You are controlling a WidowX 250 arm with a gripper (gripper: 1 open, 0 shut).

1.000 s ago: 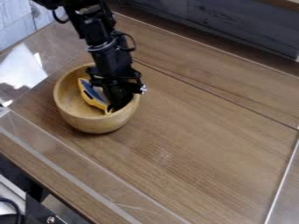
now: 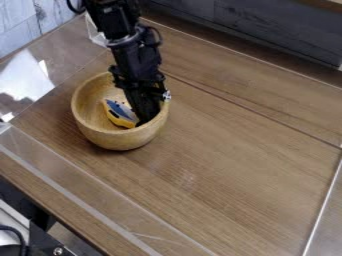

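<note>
My black gripper [image 2: 147,105] reaches down from the top into a wooden bowl [image 2: 100,130] on the left half of the table, its lower end at the bowl's right side. A yellow and blue object [image 2: 119,113] lies inside the bowl, left of the gripper's fingers. The fingertips are dark and partly hidden, and nothing can be seen clearly held between them.
The wooden table [image 2: 234,160] is bare to the right of the bowl. A dark wall [image 2: 267,30] runs along the back. Cables and dark fittings sit at the lower left edge.
The arm has shifted slightly within the bowl area, and the yellow and blue object shows a little differently beside the fingers. The bowl has moved a little to the right.
</note>
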